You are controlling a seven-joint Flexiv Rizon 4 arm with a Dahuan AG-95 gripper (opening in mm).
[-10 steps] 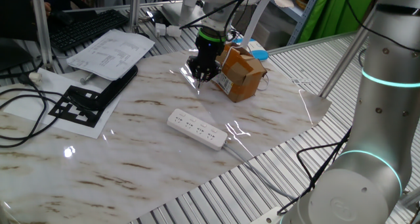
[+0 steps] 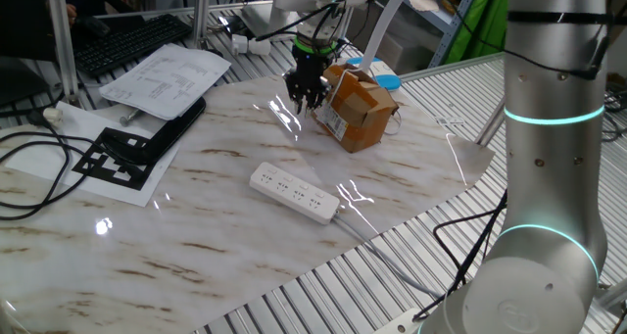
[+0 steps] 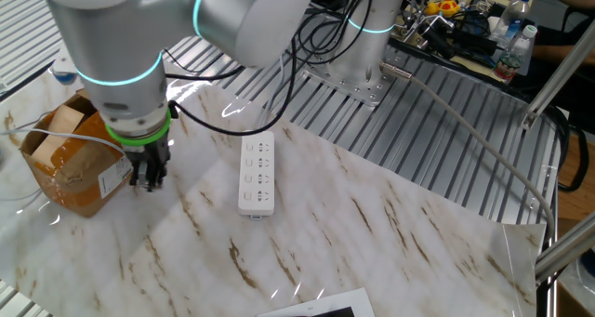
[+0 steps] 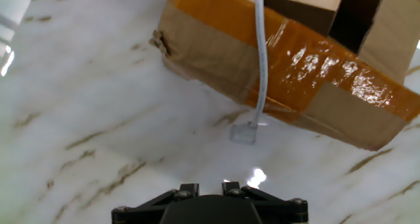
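My gripper shows at the bottom edge of the wrist view, its two fingertips a little apart and nothing between them. In exterior view 1 the gripper (image 2: 307,109) hangs over the marbled table, just left of an open cardboard box (image 2: 361,114) with orange tape. A white cable (image 4: 260,60) crosses the box's side and ends in a pale connector (image 4: 243,133), ahead of my fingers and apart from them. The white power strip (image 2: 294,192) lies flat on the table, nearer the robot base; in exterior view 2 the power strip (image 3: 257,176) is to the gripper's right.
A keyboard (image 2: 132,45), printed papers (image 2: 165,79) and a marker sheet (image 2: 122,163) lie on the left in exterior view 1. The strip's grey cord (image 2: 387,258) runs over the ribbed metal surface toward the base. Much of the marbled tabletop (image 3: 307,252) is bare.
Over the last second my gripper has shifted slightly up and to the right in exterior view 1, and the arm's large link has swung left. The box and power strip have not moved.
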